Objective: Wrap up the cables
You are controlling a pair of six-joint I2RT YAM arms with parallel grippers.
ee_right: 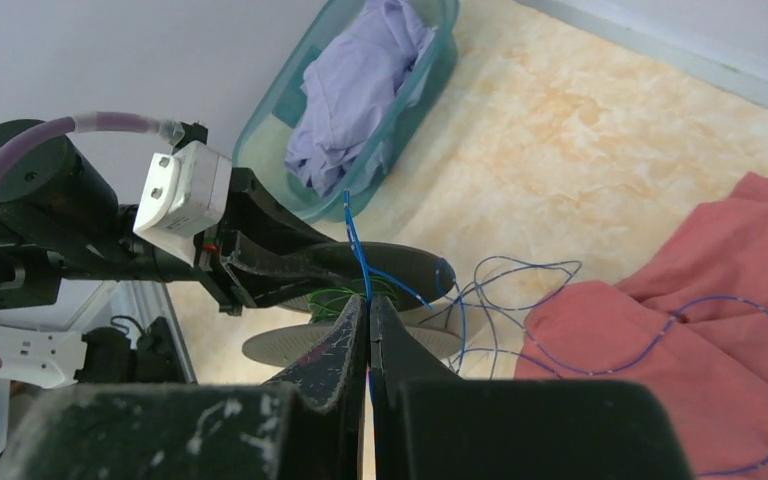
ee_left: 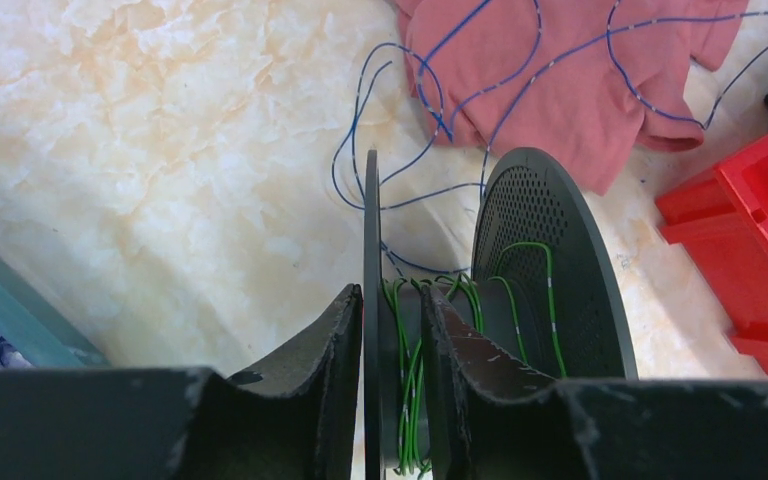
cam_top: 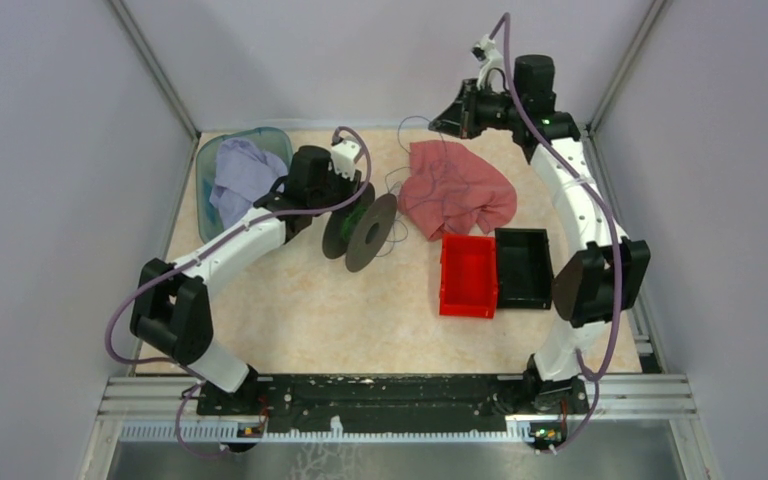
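Observation:
A dark spool point(cam_top: 371, 234) with two round flanges and green cable point(ee_left: 410, 400) on its core is near the table's middle. My left gripper is open, its fingers on either side of one flange point(ee_left: 372, 230). High above the back right, my right gripper point(cam_top: 433, 126) is shut on a thin blue cable point(ee_right: 356, 240), which shows at its fingertips. From there the cable hangs in loose loops across the pink cloth point(ee_right: 660, 330) and down beside the spool. Whether any blue turns lie on the core cannot be told.
A teal bin point(cam_top: 203, 190) holding a lilac cloth point(cam_top: 245, 175) stands at the back left. Right of the spool sit a red box point(cam_top: 468, 312) and a black box point(cam_top: 525, 303). The front left of the table is clear.

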